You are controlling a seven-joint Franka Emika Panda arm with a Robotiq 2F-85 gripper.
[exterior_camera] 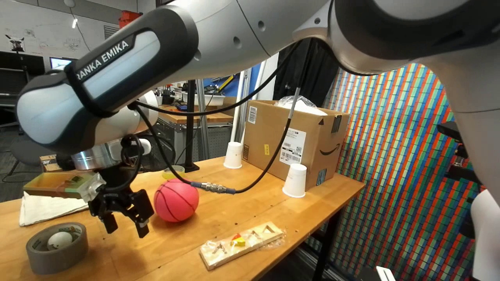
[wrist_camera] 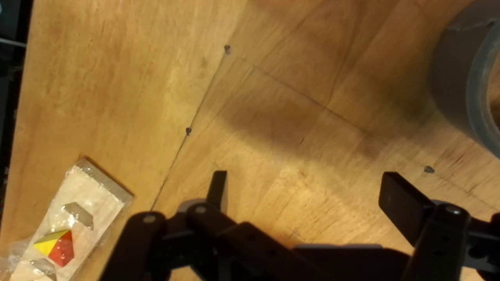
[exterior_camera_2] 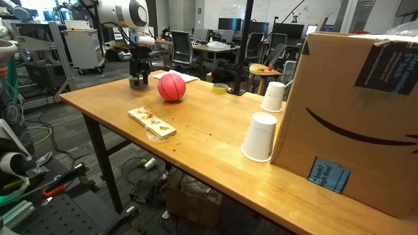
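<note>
My gripper [exterior_camera: 126, 225] hangs open over the table's left part, with nothing between its fingers; bare wood shows between them in the wrist view. To its right in the first exterior view is a pink ball [exterior_camera: 176, 200] with dark seams, apart from the fingers. On the other side lies a grey tape roll [exterior_camera: 58, 250] with a white ball [exterior_camera: 60, 240] inside its ring. In the wrist view the tape roll [wrist_camera: 452, 70] is cut off by the right edge. A wooden shape board [exterior_camera: 241, 245] with a red and yellow piece lies near the table edge.
Two upturned white cups [exterior_camera: 295, 180] stand by a large cardboard box [exterior_camera: 286, 140] at the far end. A white cloth [exterior_camera: 47, 208] and a yellow tape roll [exterior_camera_2: 220, 88] lie towards the back. The table's middle is clear.
</note>
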